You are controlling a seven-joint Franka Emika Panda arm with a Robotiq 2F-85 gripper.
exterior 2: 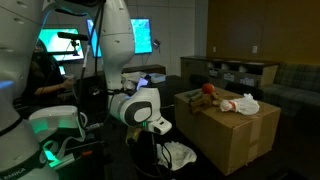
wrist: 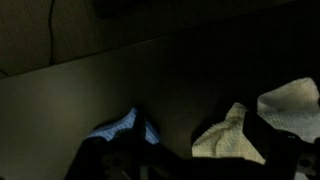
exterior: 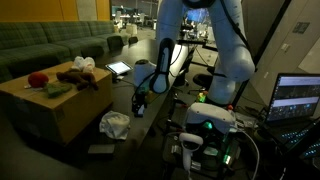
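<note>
My gripper is open, with no object visibly held between its fingers. Low at the left of the wrist view lies a blue piece of cloth [wrist: 127, 124], close to one finger. A whitish cloth [wrist: 230, 136] shows at the lower right, partly covered by the other finger. In exterior view 1, the gripper [exterior: 140, 102] hangs low over the dark table, just above the small blue piece. The crumpled white cloth [exterior: 115, 125] lies left of it and nearer the camera.
A cardboard box [exterior: 72, 118] stands left of the arm, with a brown plush toy [exterior: 77, 77], a red item [exterior: 38, 79] and a white cloth on top. A small dark flat object [exterior: 101, 149] lies near the table's front. A laptop [exterior: 293, 98] stands at right.
</note>
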